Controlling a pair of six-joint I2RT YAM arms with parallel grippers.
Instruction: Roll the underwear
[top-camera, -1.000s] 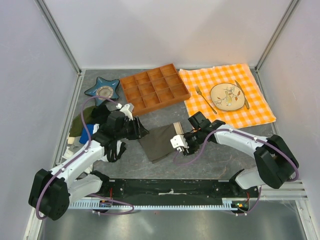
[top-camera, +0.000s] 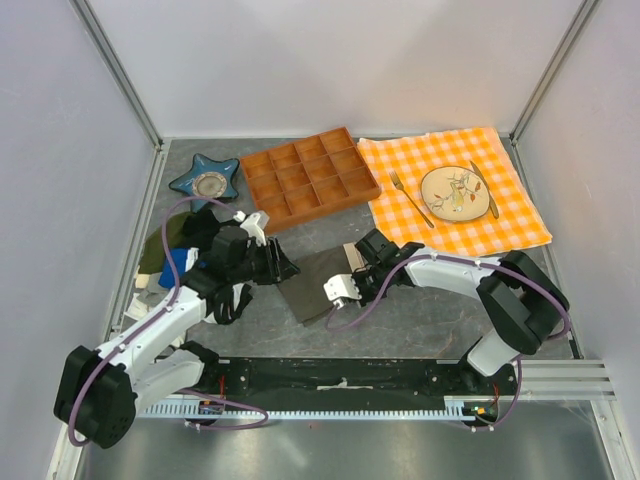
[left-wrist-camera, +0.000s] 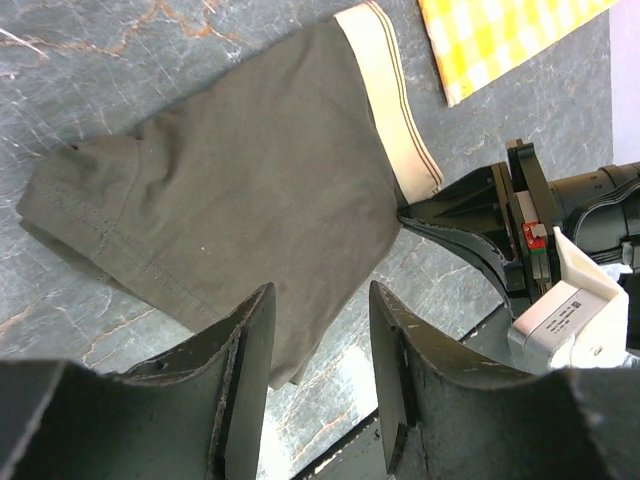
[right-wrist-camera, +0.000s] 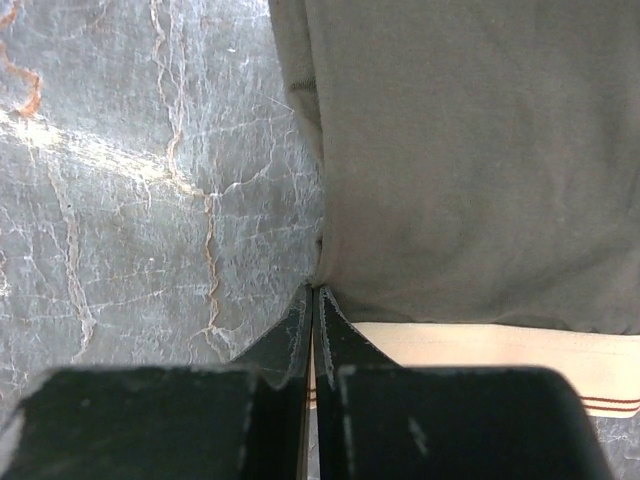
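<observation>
The dark grey underwear (top-camera: 308, 280) lies flat on the table, its beige striped waistband (left-wrist-camera: 385, 90) toward the right. My left gripper (top-camera: 282, 266) hovers over its left part; in the left wrist view its fingers (left-wrist-camera: 245, 360) stand apart with nothing between them. My right gripper is shut on the underwear's edge beside the waistband; the fingertips press into the fabric, and how much cloth is between them is hard to see.
A wooden compartment box (top-camera: 270, 175) and a blue star dish (top-camera: 180, 182) are at the back. An orange checked mat (top-camera: 390, 160) with plate and cutlery lies back right. Piled clothes (top-camera: 160, 250) sit at the left. The front right table is clear.
My right arm has moved left onto the underwear, drawing the waistband side slightly inward. My left gripper has stayed nearly in place.
</observation>
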